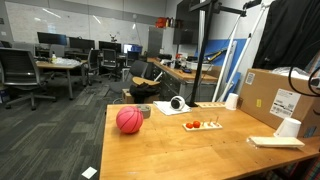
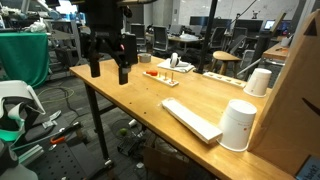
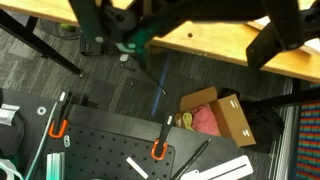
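My gripper [image 2: 110, 72] hangs above the near edge of the wooden table [image 2: 145, 96], its two dark fingers spread apart. In the wrist view the fingers [image 3: 275, 42] stand wide at the top, with nothing held between them. A pinkish-red ball [image 1: 129, 120] rests on the table's left side. Near the middle lies a white tray [image 1: 210, 126] bearing small red pieces. Toward the right are a long white block [image 2: 192, 120] and an upside-down white cup [image 2: 237, 126].
A large cardboard box [image 1: 270, 95] borders the table's right side. A white ring-shaped thing [image 1: 178, 102] stands at the back. Below the table edge are an open box [image 3: 215, 118] and a perforated dark plate [image 3: 110, 148] with tools. The table's front middle is clear.
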